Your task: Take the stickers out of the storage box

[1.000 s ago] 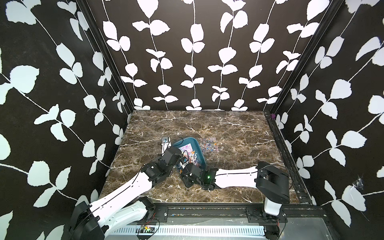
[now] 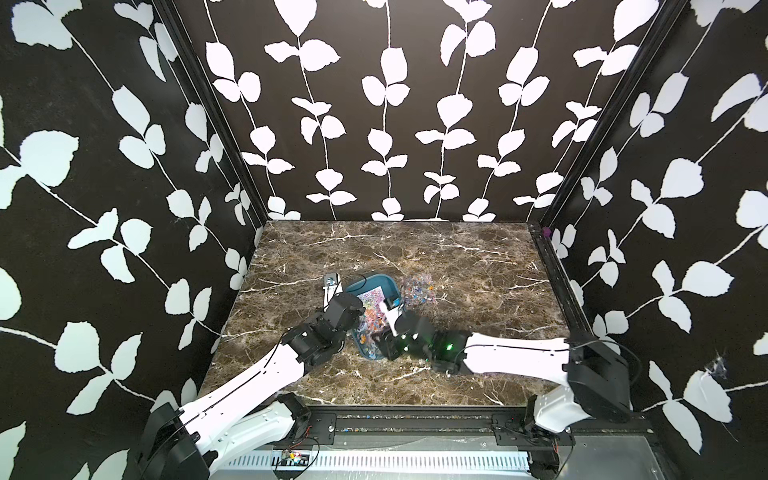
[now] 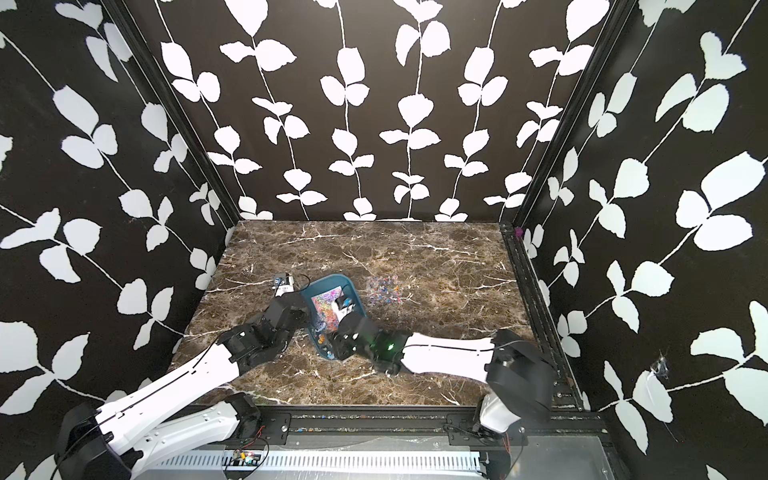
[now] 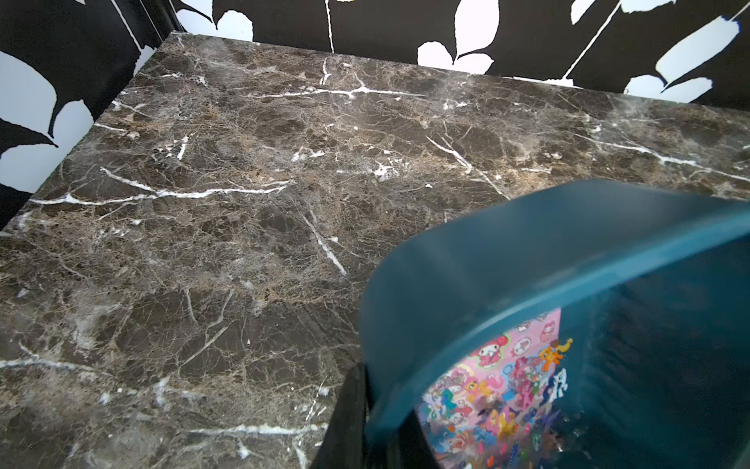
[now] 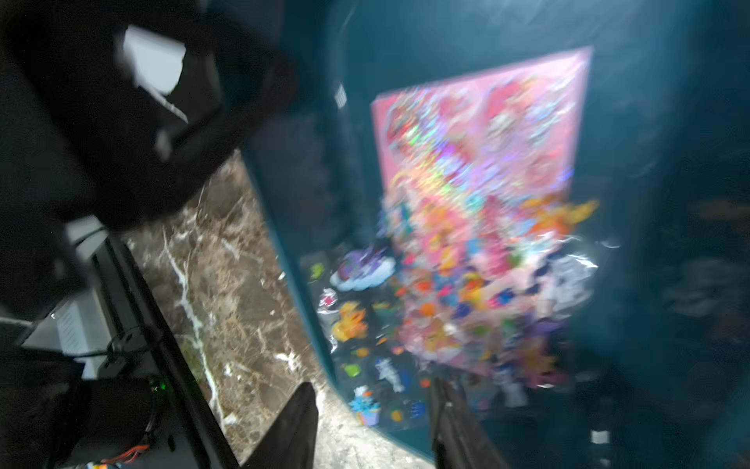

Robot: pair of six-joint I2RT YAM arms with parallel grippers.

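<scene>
The teal storage box (image 4: 625,226) stands on the table with my left gripper shut on its left wall. Inside it are a pink sticker sheet (image 5: 484,125) and clear sheets of many small colourful stickers (image 5: 351,320), overlapping and partly blurred. My right gripper is over the box, fingers apart, with nothing seen held between them, above the stickers near the box's edge.
Loose stickers (image 2: 417,288) lie on the marble table (image 2: 480,256) just right of the box. The back and far right of the table are clear. Patterned walls enclose it; a black rail runs along the front.
My right arm has moved to the right and its gripper has shifted up over the box, blurred with motion. My left arm has not visibly moved.
</scene>
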